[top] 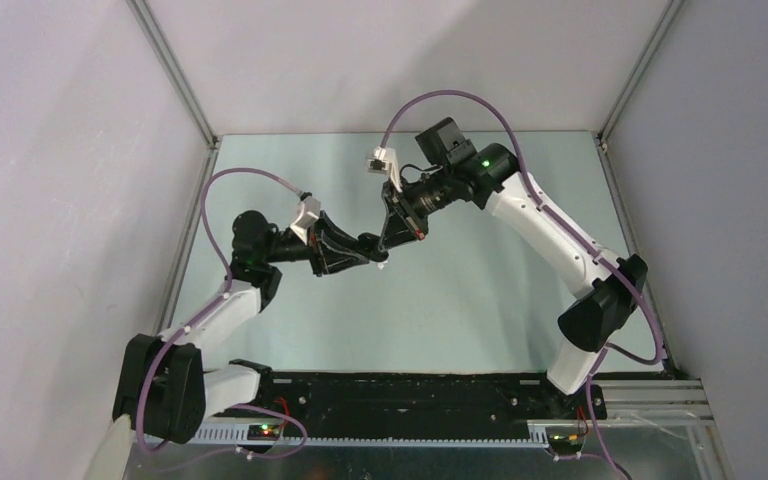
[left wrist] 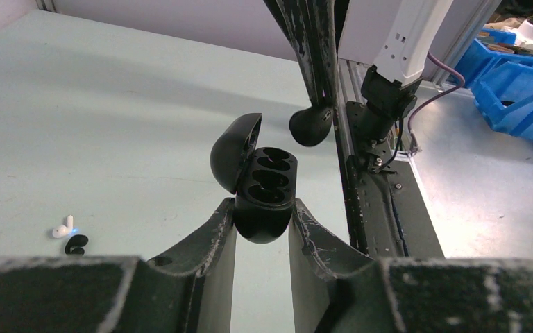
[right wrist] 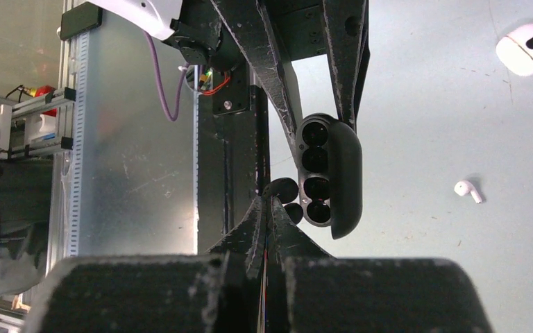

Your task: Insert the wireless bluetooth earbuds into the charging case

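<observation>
The black charging case [left wrist: 262, 215] stands lid open in my left gripper, shut on its lower body. Its dark wells [right wrist: 316, 159] look empty in the right wrist view. My right gripper is shut, with a black two-lobed earbud [right wrist: 283, 189] at its fingertips. From the left wrist this earbud [left wrist: 312, 127] hangs above the case, to the right of its lid. In the top view the two grippers nearly meet, and the right one hides part of the case. Another black earbud [left wrist: 76, 244] lies on the table.
A white earbud [right wrist: 466, 189] and a closed white case [right wrist: 529, 48] lie on the table below. Around them the pale tabletop [top: 440, 310] is mostly bare. Blue bins [left wrist: 517, 97] stand far off, beyond the table edge.
</observation>
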